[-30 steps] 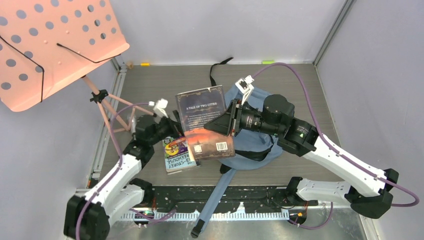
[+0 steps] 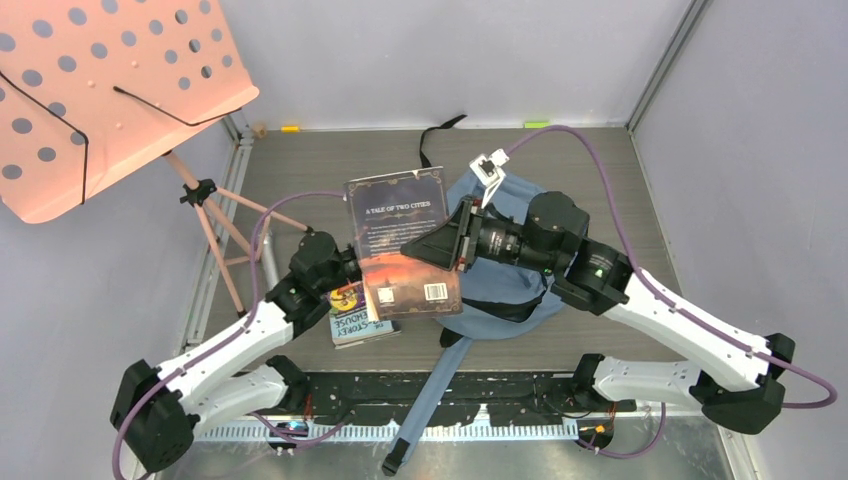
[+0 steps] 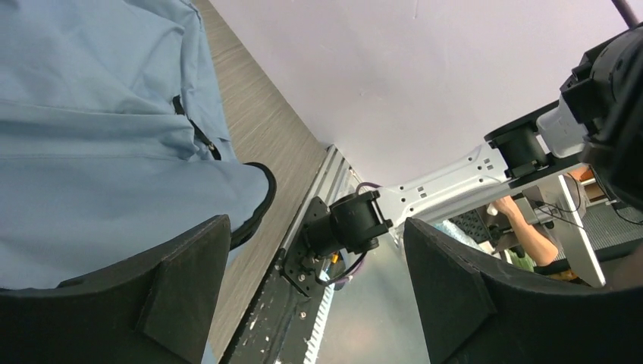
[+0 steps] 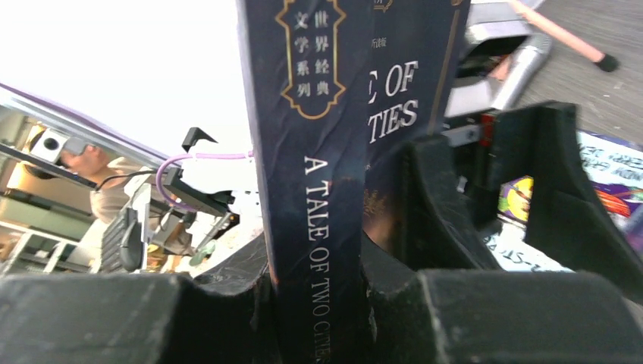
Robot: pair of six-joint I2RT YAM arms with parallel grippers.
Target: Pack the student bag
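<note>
My right gripper [image 2: 440,240] is shut on the book "A Tale of Two Cities" [image 2: 405,200], held up between the arms; its spine [image 4: 307,212] fills the right wrist view. My left gripper stands open, partly hidden under the book in the top view, with nothing between its fingers in its wrist view; beside the book's cover in the right wrist view are dark fingers. A blue bag [image 2: 510,315] lies behind and right of the book, facing the left wrist camera. More books [image 2: 360,330] lie on the table at the lower left.
A pink perforated stand [image 2: 120,90] with tripod legs stands at the left. A blue strap [image 2: 430,400] hangs over the table's front edge. The table [image 2: 610,170] is clear at the back right corner.
My left arm has shifted and its gripper has moved in behind the book. The book in my right gripper moved slightly left.
</note>
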